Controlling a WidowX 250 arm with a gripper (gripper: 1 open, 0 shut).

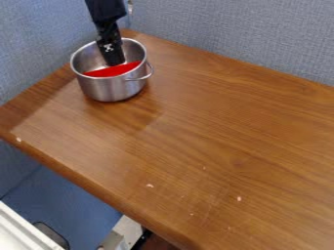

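A steel pot (112,86) with a side handle stands at the far left corner of the wooden table, a red object (112,71) lying inside it. My black gripper (113,57) reaches down from the top into the back part of the pot, above and behind the red object. Its fingertips are small and dark here, and I cannot see clearly what is between them.
The wooden table (216,137) is clear to the right and front. Grey-blue padded walls (248,29) border it at the back and left.
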